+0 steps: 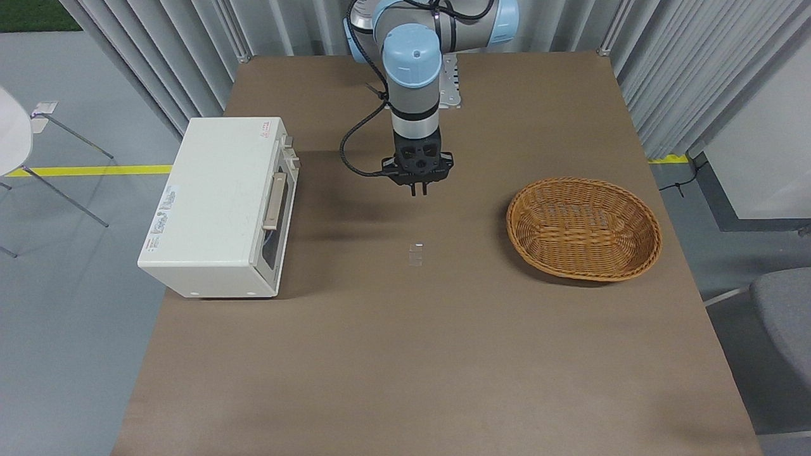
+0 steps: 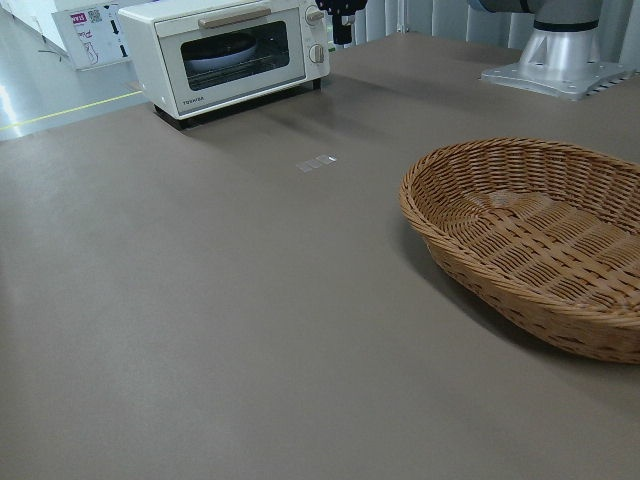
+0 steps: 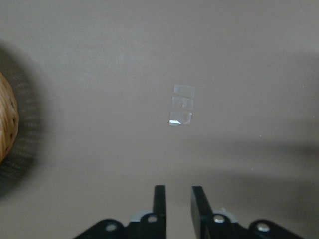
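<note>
My gripper (image 1: 419, 189) hangs pointing down over the middle of the table, between a white toaster oven (image 1: 205, 205) and a wicker basket (image 1: 581, 228). In the wrist view its two black fingers (image 3: 159, 204) stand apart with a gap and nothing between them; small transparent tape pieces (image 3: 182, 104) lie on the table ahead. The oven's door (image 2: 225, 70) looks closed, with a dark dish visible behind the glass. The basket looks empty, and only its edge shows in the wrist view.
The brown table (image 1: 433, 365) is clear in front and around the tape. Curtains stand behind it, chairs to either side on the floor. The arm's base plate is at the back.
</note>
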